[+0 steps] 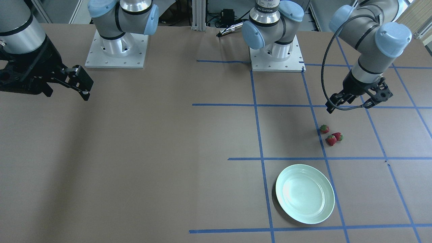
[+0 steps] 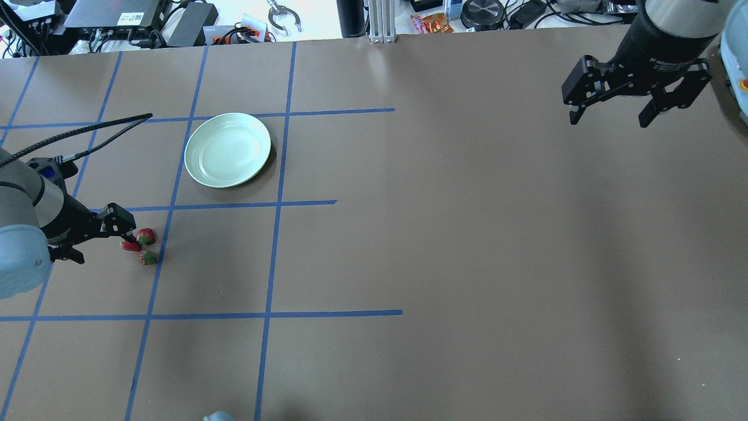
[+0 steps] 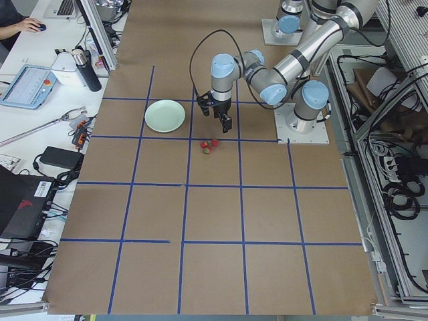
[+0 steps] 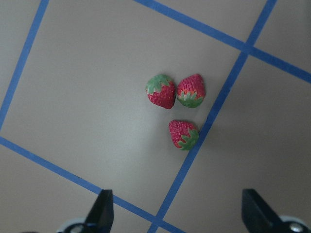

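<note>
Three red strawberries lie on the taped table: one alone (image 4: 183, 134) and two side by side in the wrist view. My gripper is above them, open, with nothing between its fingers; in the front view it (image 1: 348, 104) hangs above and behind the berries. A pale green plate (image 1: 304, 193) rests empty on the table, nearer the front camera than the berries.
Other arms stand around the table, one dark gripper (image 2: 631, 95) at the far side in the top view. The middle of the table (image 2: 435, 231) is clear.
</note>
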